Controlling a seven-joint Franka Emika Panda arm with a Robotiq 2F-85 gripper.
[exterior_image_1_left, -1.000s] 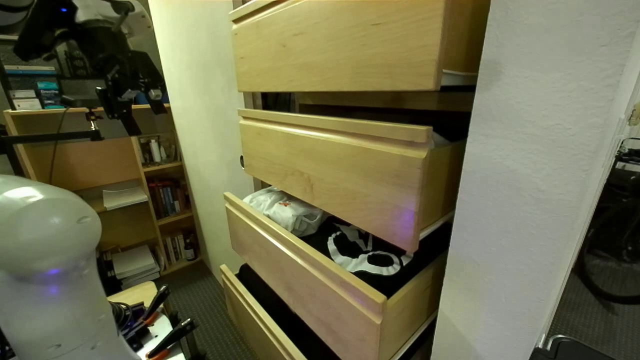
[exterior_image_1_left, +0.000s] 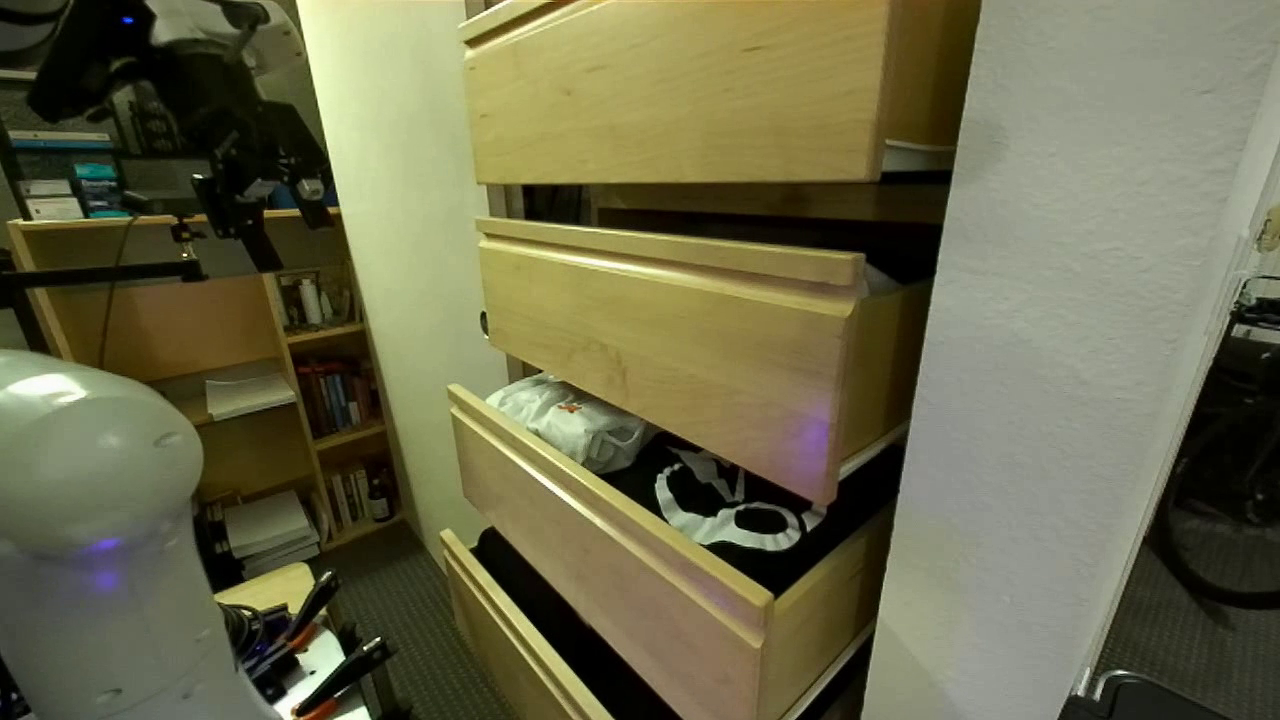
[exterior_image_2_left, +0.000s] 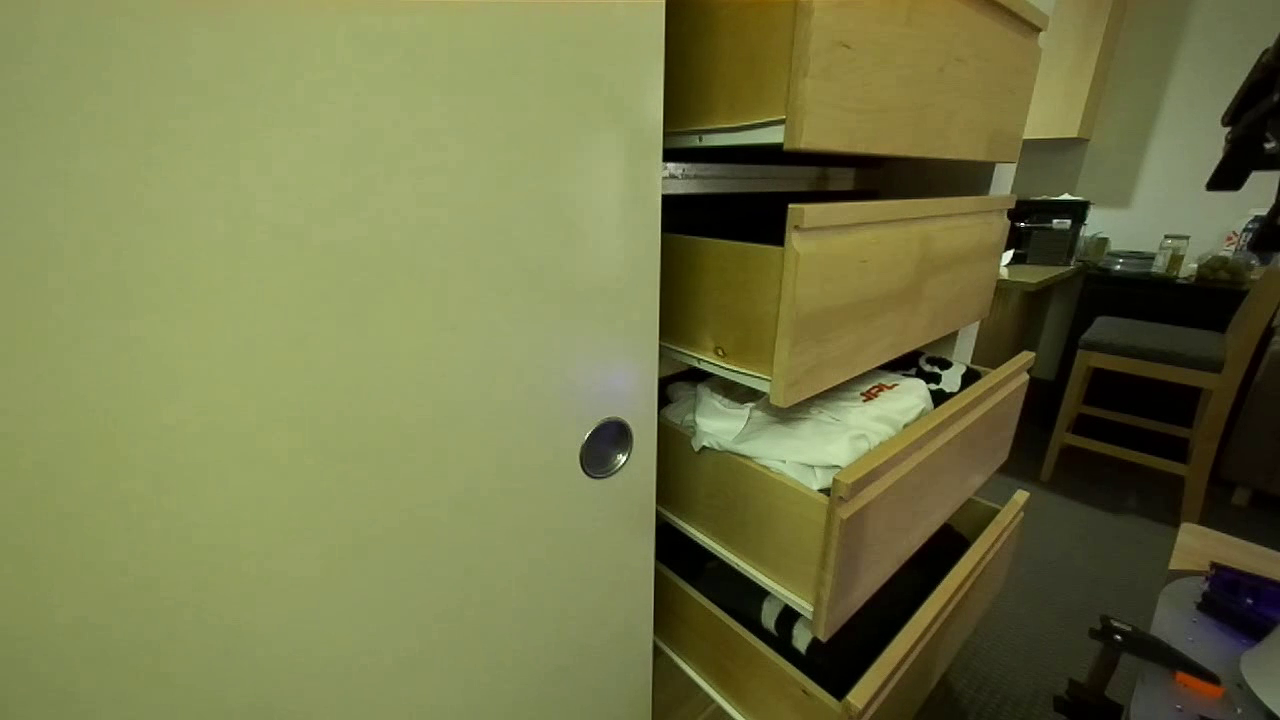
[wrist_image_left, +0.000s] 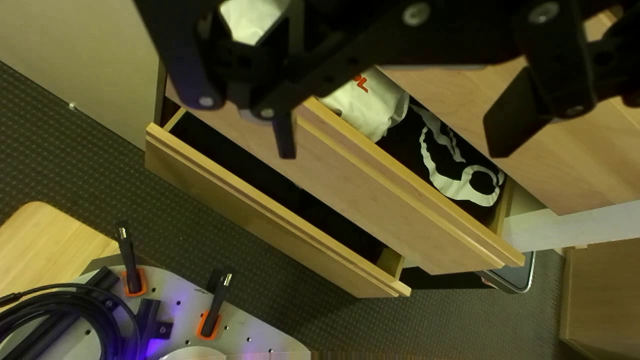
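In the wrist view my gripper is open, its black fingers wide apart with nothing between them. It hangs clear of the drawers, up at the left in exterior view 1. Several wooden drawers are pulled out to different lengths: a top drawer (exterior_image_1_left: 672, 102), an upper-middle drawer (exterior_image_1_left: 660, 336), a lower-middle drawer (exterior_image_1_left: 600, 552) and a bottom drawer (exterior_image_1_left: 504, 636). The lower-middle one holds a white cloth (exterior_image_2_left: 828, 426) with red letters and a black cloth (exterior_image_1_left: 780, 564) with a white print. Dark cloth lies in the bottom drawer; the upper drawers' contents are mostly hidden.
A pale sliding door (exterior_image_2_left: 360, 360) and a white wall (exterior_image_1_left: 1068, 300) flank the drawers. Below the gripper stands a metal base plate (wrist_image_left: 252, 327) with clamps and coiled cable, beside a wooden stool or table top (wrist_image_left: 54, 240). Carpet lies open between plate and drawers.
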